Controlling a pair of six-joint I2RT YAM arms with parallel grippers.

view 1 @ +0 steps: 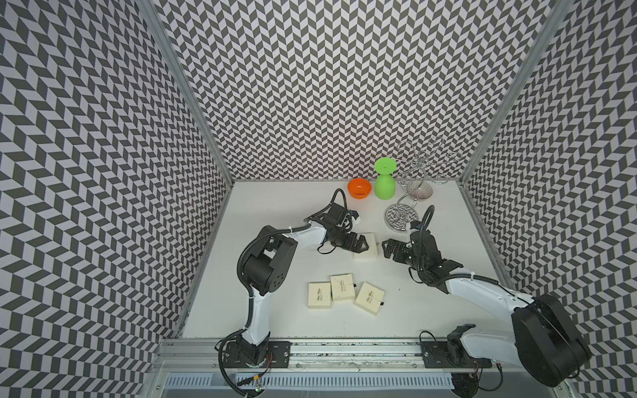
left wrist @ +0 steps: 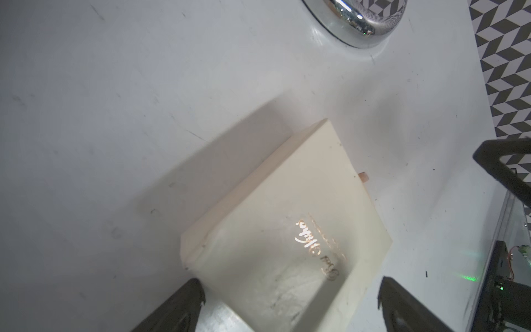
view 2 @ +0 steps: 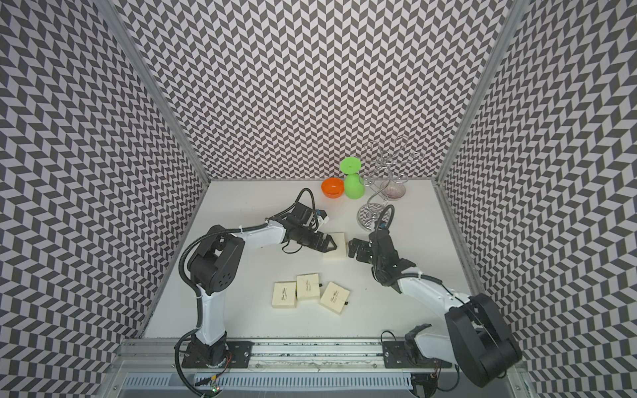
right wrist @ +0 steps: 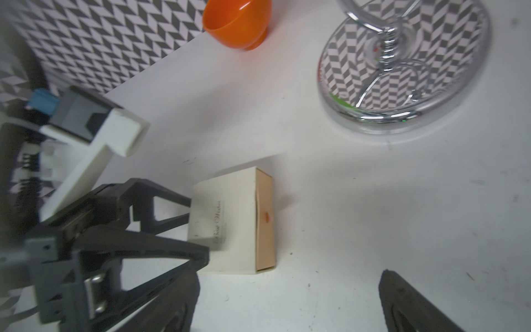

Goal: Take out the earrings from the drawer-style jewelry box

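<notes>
A cream jewelry box [view 1: 371,249] with small lettering on top lies flat on the table between my two grippers. In the right wrist view its brownish drawer face [right wrist: 266,238] carries a small tab and looks flush with the sleeve or nearly so. No earrings show. My left gripper is open over the box's left part, one fingertip on either side of it in its own view. To the right of the box, my right gripper stands open, apart from the drawer face, with bare table between its fingers.
Several similar cream boxes [view 1: 319,296] lie near the front. Behind the work area are an orange bowl [view 1: 359,189], a green stand [view 1: 385,184] and a wire rack with a round chrome base [view 1: 400,217]. The table's left side is clear.
</notes>
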